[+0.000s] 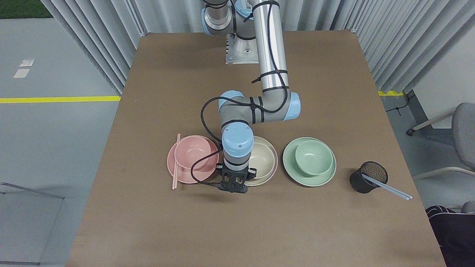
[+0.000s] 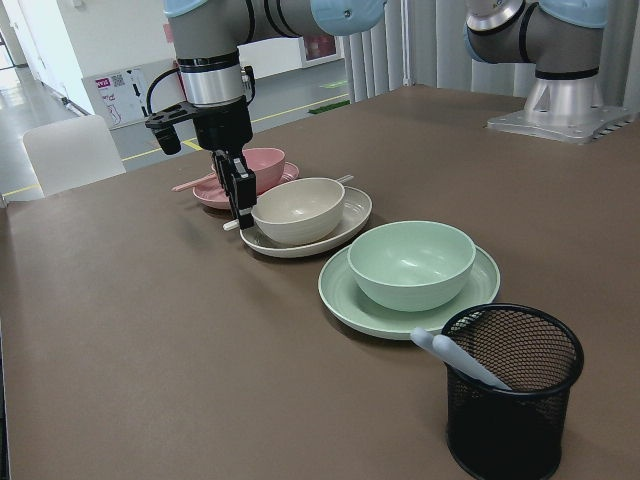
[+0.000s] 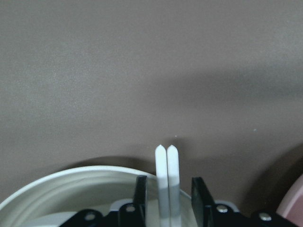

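In the wrist view my gripper is open, its two black fingers standing either side of a pair of white chopsticks, apart from them. The chopsticks lie over the cream plate; in the left view they pass beside the cream bowl, where the gripper hangs low at the plate's near edge. The pink bowl and pink chopsticks rest on a pink plate, left of the gripper. The mint bowl sits on a mint plate to the right.
A black mesh cup holding pale blue chopsticks stands at the right. The table's front part is bare. My own base is at the back in the left view.
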